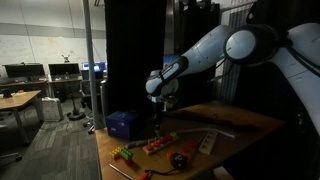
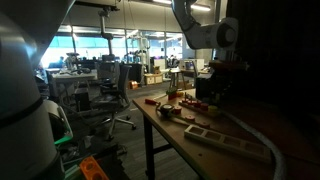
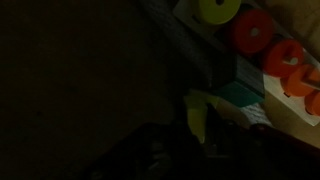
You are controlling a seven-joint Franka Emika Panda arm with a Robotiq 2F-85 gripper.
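In exterior view 1 my gripper [image 1: 158,122] points down over the table, just behind a pegboard [image 1: 159,145] with coloured pieces. The wrist view is very dark. There, red [image 3: 251,32], orange [image 3: 283,57] and yellow [image 3: 217,10] ring-like pieces sit in a row on a pale board along the upper right. Beside this row a dark green block [image 3: 238,82] appears at my fingertips, and the gripper is shut on a yellowish block next to it. The yellowish block [image 3: 196,116] shows between the fingers.
A blue box [image 1: 123,125] stands at the table's left back edge. Green and yellow blocks [image 1: 122,153], red objects [image 1: 179,160] and a slotted wooden board [image 1: 208,142] lie nearer the front. In exterior view 2 a grey tube [image 2: 262,140] curves across the right side. My arm [image 2: 225,48] is over the table.
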